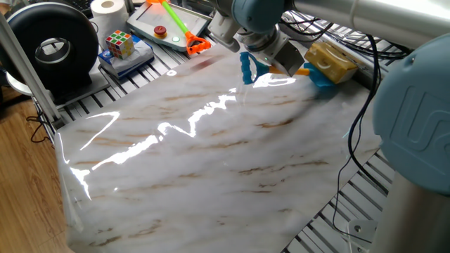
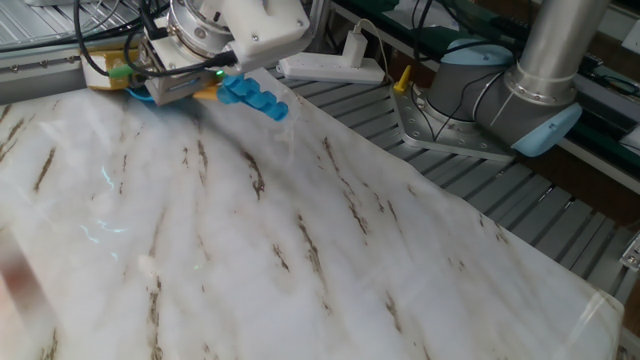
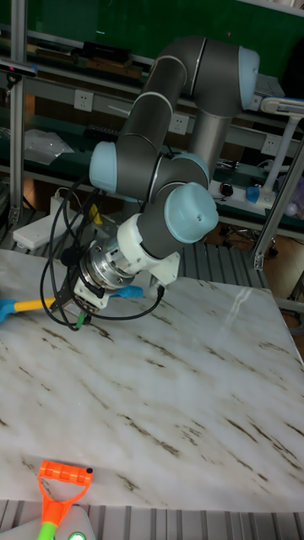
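A toy shovel lies by the far edge of the marble-patterned sheet, with a blue handle (image 1: 247,68), a yellow shaft (image 3: 29,305) and a blue blade (image 1: 322,77). My gripper (image 1: 287,70) is low over the shaft, between handle and blade. From the second exterior view, the gripper (image 2: 178,92) is beside the blue handle (image 2: 252,97), its fingers largely covered by its own body and cables. Whether the fingers are closed around the shaft cannot be made out.
Behind the blade sits a yellow block (image 1: 330,62). A green-and-orange toy shovel (image 1: 179,27), a Rubik's cube (image 1: 119,43) and a paper roll (image 1: 110,14) stand off the sheet's far left side. Loose black cables (image 1: 373,77) hang near the arm. The sheet's middle is bare.
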